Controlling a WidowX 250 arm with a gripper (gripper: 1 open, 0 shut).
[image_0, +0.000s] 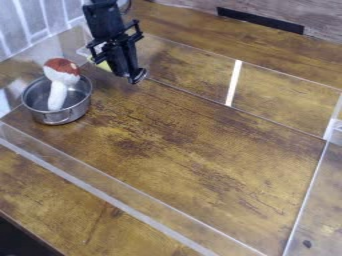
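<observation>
My dark gripper (118, 62) is at the upper left of the view, reaching down from the top. A small yellow object (104, 64) shows at its fingers, partly hidden by them; whether it is held is hard to tell. Below and left stands a steel bowl (70, 110) with a white object (58, 92) in it, topped with a red-brown part (63, 67).
The wooden table (201, 160) is clear across the middle, right and front. Edges of clear plastic cross its surface.
</observation>
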